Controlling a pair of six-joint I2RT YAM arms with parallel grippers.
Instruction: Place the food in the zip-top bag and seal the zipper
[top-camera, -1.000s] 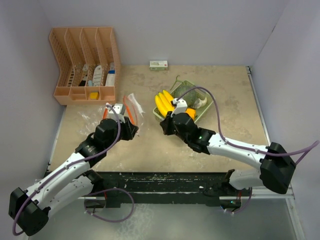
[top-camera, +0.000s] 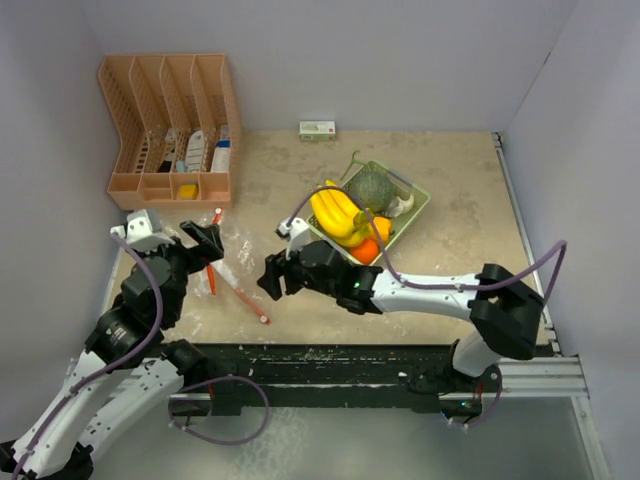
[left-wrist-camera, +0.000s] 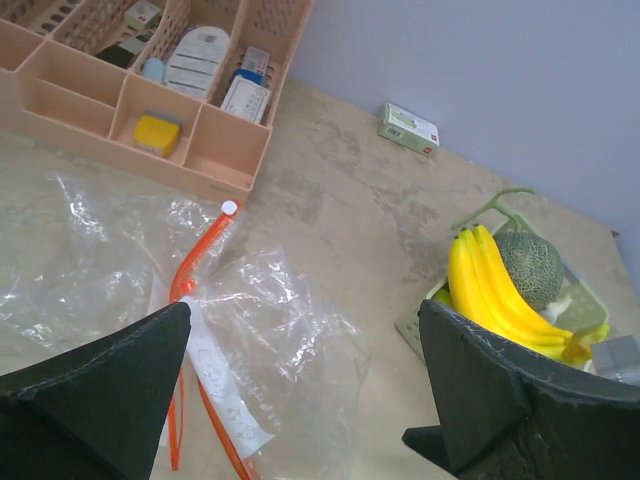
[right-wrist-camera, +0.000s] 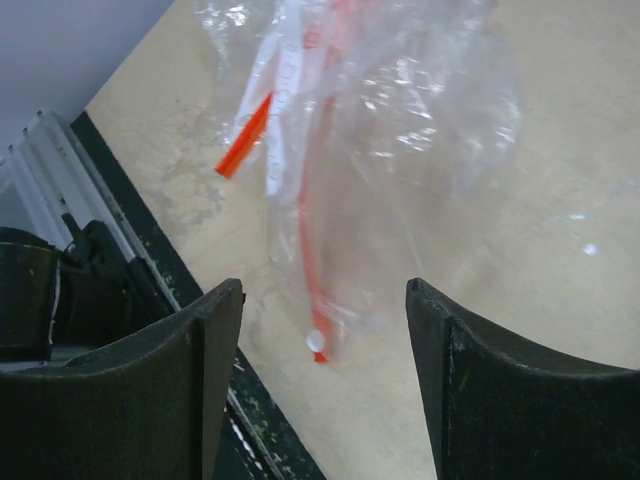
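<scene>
The clear zip top bag (left-wrist-camera: 290, 330) lies loosely on the table, with orange zipper strips (left-wrist-camera: 185, 275) and a white label strip (left-wrist-camera: 218, 385). My left gripper (top-camera: 205, 240) hangs over its left part, open and empty; its dark fingers (left-wrist-camera: 500, 400) frame the bag from above. To the right of the bag my right gripper (top-camera: 272, 272) is open, its two fingers (right-wrist-camera: 205, 340) apart with bag, table and the dark rail at the table's front edge seen beyond them. The food sits in a green basket (top-camera: 410, 215): bananas (top-camera: 335, 215), a melon (top-camera: 372, 188), a garlic-like bulb (top-camera: 400, 206) and an orange fruit (top-camera: 364, 250).
A pink divided organizer (top-camera: 170, 130) stands at the back left, holding a yellow block (top-camera: 188, 191) and other items. A small green-white box (top-camera: 317, 130) lies against the back wall. The table's right side is clear.
The bag's right part, raised near the left gripper a second ago, now lies flat. The left gripper has moved left; the right gripper has moved left and forward, away from the basket.
</scene>
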